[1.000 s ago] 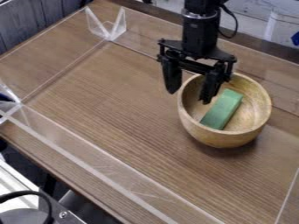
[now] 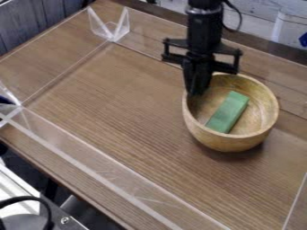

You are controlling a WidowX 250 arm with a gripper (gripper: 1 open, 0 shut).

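A wooden bowl (image 2: 246, 132) sits on the wooden table (image 2: 114, 126) at the right, holding a green block (image 2: 228, 112) lying lengthwise inside. The black gripper (image 2: 196, 85) is at the bowl's back left rim, its lower end pointing down near or just inside the rim. It looks shut, with nothing visible between its fingers, and its tip is partly dark against the bowl.
Clear plastic guards line the table's edges, with one upright piece (image 2: 110, 25) at the back left. The left and front of the table are clear. Black cables show at the bottom left.
The gripper has closed at the bowl's back left rim, so its fingers no longer spread over the bowl. The bowl and block look unmoved.
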